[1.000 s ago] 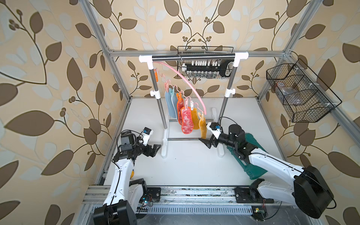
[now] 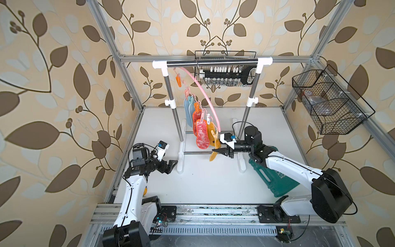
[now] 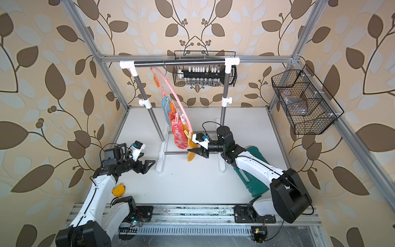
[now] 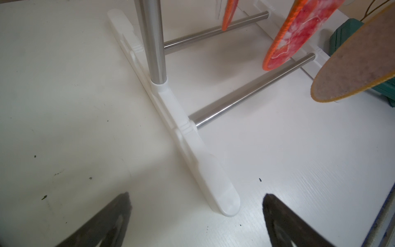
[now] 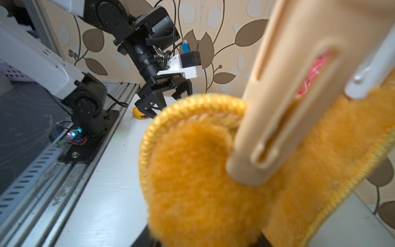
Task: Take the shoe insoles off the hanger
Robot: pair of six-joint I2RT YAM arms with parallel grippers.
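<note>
A pink hanger (image 2: 201,88) hangs from the rack, with coloured insoles clipped along it: blue (image 2: 187,111), red-pink (image 2: 202,133), and yellow (image 2: 213,154) at the front end. My right gripper (image 2: 224,152) is at the front yellow insole. In the right wrist view that insole (image 5: 197,177) and a beige clip (image 5: 263,123) fill the centre, hiding most of the fingers, so how far the fingers are closed is unclear. My left gripper (image 2: 168,166) stands open and empty over the table's left side, away from the insoles.
The rack's posts (image 2: 177,123) and white feet flank the insoles. A green case (image 2: 279,185) lies under my right arm, a yellow object (image 3: 118,189) at front left. Wire baskets (image 2: 329,119) hang on the walls. The front middle of the table is clear.
My right gripper has moved left onto the front yellow insole, which now hangs lower and more tilted. The hanger's front end has swung slightly left and down. The left arm is still.
</note>
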